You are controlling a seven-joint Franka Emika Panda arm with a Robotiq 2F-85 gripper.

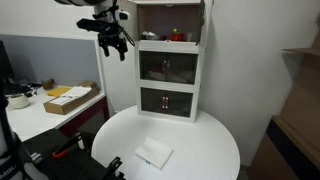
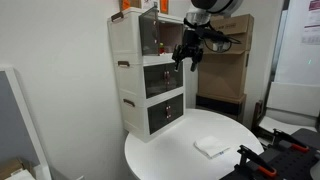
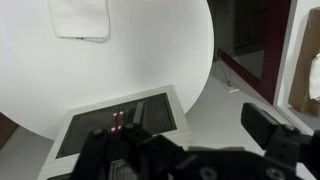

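Observation:
High above the left side of the round white table hangs my gripper [image 1: 113, 53], pointing down. Its two fingers stand apart in exterior view 2, where the gripper [image 2: 186, 65] is open with nothing between them. A folded white cloth [image 1: 153, 152] lies flat on the table, well below and away from the fingers. The wrist view catches part of that cloth [image 3: 80, 18] at the top left, while the dark gripper spreads along the bottom.
A white cabinet [image 1: 146, 47] with dark-windowed doors stands at the table's back edge, small items including a red one [image 1: 178, 37] in its upper open section. A cardboard box [image 1: 68, 100] sits at the left. Most of the tabletop is bare.

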